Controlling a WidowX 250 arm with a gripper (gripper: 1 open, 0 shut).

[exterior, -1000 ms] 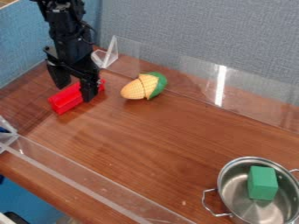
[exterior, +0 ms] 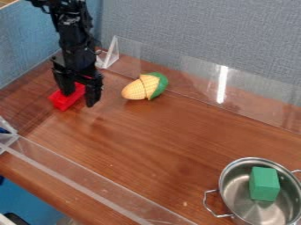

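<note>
The black robot arm hangs down at the back left, with its gripper (exterior: 80, 86) open and low over a red block (exterior: 65, 99) lying on the wooden table. The fingers come down around the block and partly hide it. A toy corn cob (exterior: 144, 87), yellow with green husk, lies to the right of the gripper. A steel pot (exterior: 241, 206) with handles stands at the front right, with a green block (exterior: 263, 183) in it.
Clear panels run along the table's front-left and back edges, with a blue-grey wall behind. The middle of the table (exterior: 153, 149) is bare.
The gripper has come lower and slightly right, down over the red block, covering more of it. The other objects have not moved.
</note>
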